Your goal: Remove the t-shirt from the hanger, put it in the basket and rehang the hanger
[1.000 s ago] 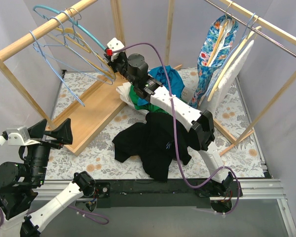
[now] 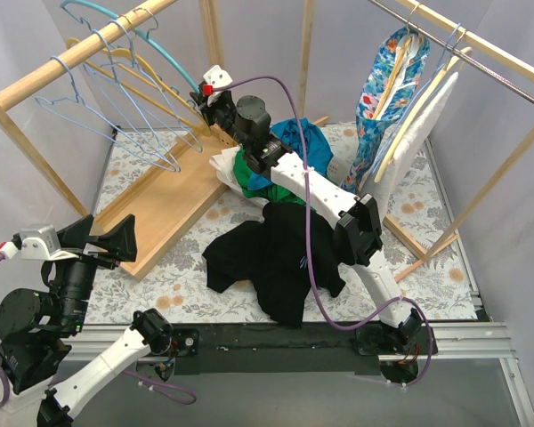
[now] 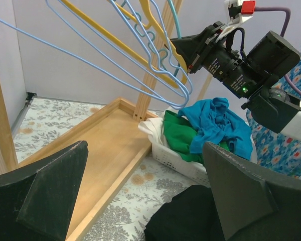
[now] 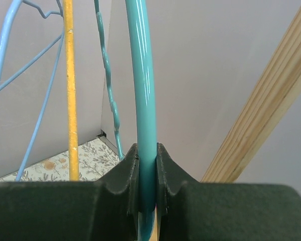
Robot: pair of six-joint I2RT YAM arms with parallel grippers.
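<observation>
My right gripper (image 2: 202,100) is up at the left rail, its fingers on the end of a teal hanger (image 4: 144,90); in the right wrist view the hanger runs down between them. Blue and yellow hangers (image 2: 142,116) hang beside it without clothing. My left gripper (image 2: 107,240) stands open at lower left, empty. A black garment (image 2: 258,258) lies on the floral mat; I cannot tell if it is a T-shirt. On the right rack hang a blue patterned garment (image 2: 387,98) and a white one (image 2: 409,151).
A wooden tray (image 2: 169,209) lies under the left rail. A basket (image 3: 170,164) of green, teal and white cloths stands behind the black garment. Floral mat shows around them.
My right gripper has shifted slightly, and the blue hangers have swung along the left rail. My left gripper has moved very slightly.
</observation>
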